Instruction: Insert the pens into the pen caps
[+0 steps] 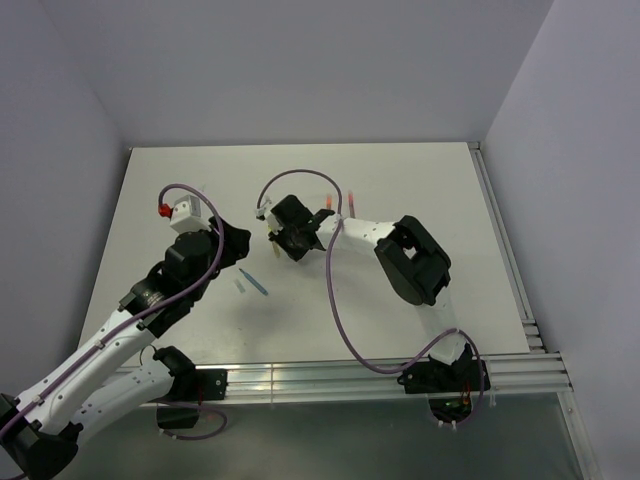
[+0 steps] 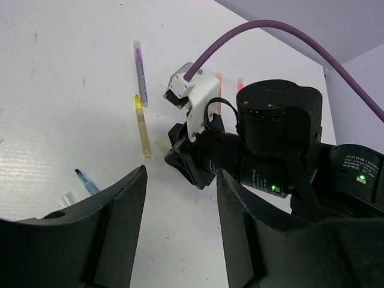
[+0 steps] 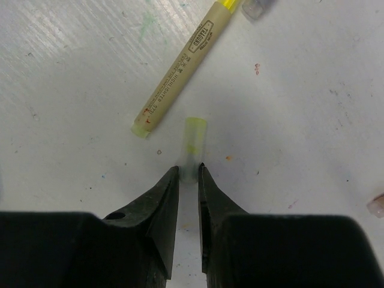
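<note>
My right gripper is shut on a pale yellow-green cap (image 3: 193, 144) at the table. Beside it lies the yellow highlighter, also in the left wrist view (image 2: 142, 126). A purple pen (image 2: 140, 75), a blue pen (image 2: 88, 183) and a clear cap (image 2: 68, 200) lie apart on the table. Pink pens (image 1: 351, 204) stand out behind the right arm. My left gripper hangs at the left side, its fingers apart with nothing visible between them.
The white table (image 1: 420, 180) has free room at the right and at the front middle. The right arm (image 1: 415, 260) reaches across the middle, close to the left gripper. Grey walls surround the table.
</note>
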